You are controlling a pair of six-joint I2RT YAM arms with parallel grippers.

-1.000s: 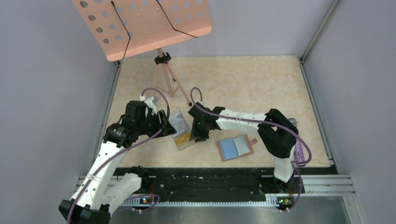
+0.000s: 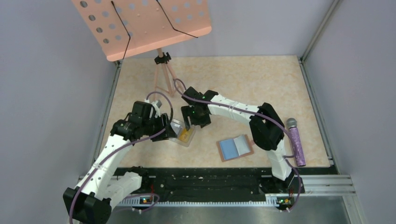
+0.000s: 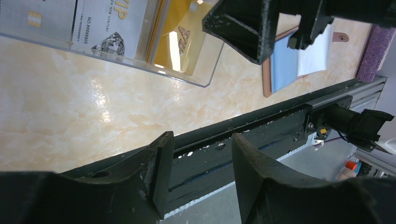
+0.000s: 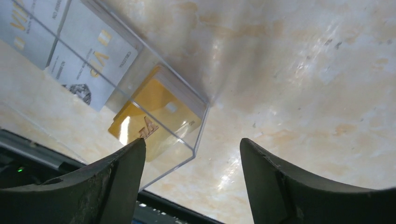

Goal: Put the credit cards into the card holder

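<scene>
A clear acrylic box (image 4: 200, 135) lies on the table between the grippers, holding white VIP cards (image 3: 107, 28) and gold cards (image 4: 159, 112). My left gripper stands open beside the box, empty between its fingers. My right gripper is open over the box's gold end, with nothing held. An open card holder (image 2: 236, 147) with blue and pale inner panels lies on the table at the lower right.
A pink easel (image 2: 164, 74) stands at the back left. A purple microphone (image 2: 297, 144) lies along the right edge. The back right of the table is clear.
The right gripper has moved up and back from the front. The box has shifted slightly. The left arm has moved slightly.
</scene>
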